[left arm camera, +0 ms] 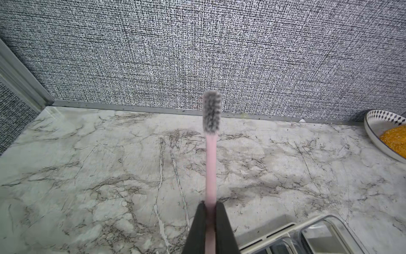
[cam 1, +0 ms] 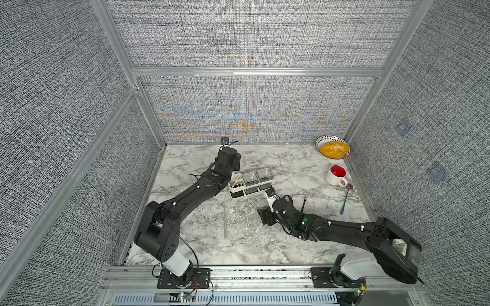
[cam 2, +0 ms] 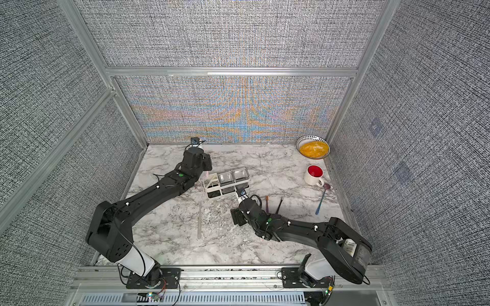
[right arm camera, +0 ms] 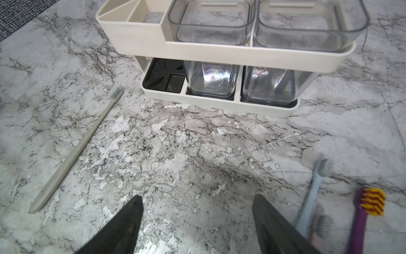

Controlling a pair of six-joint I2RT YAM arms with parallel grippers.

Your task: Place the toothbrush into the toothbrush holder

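My left gripper is shut on a pink toothbrush (left arm camera: 210,160), held bristles up above and beside the toothbrush holder (cam 1: 251,188), a white rack with clear cups. My right gripper stands open in front of the holder, nothing between its fingers. In the right wrist view a beige toothbrush (right arm camera: 74,156) lies left of the holder, and blue (right arm camera: 310,196), pink (right arm camera: 321,226) and purple (right arm camera: 361,216) toothbrushes lie at the lower right.
At the back right are a patterned bowl (cam 1: 332,155) with orange contents and a red-lined mug (cam 1: 332,178), with a spoon (cam 1: 343,206) below it. The back left of the table is clear.
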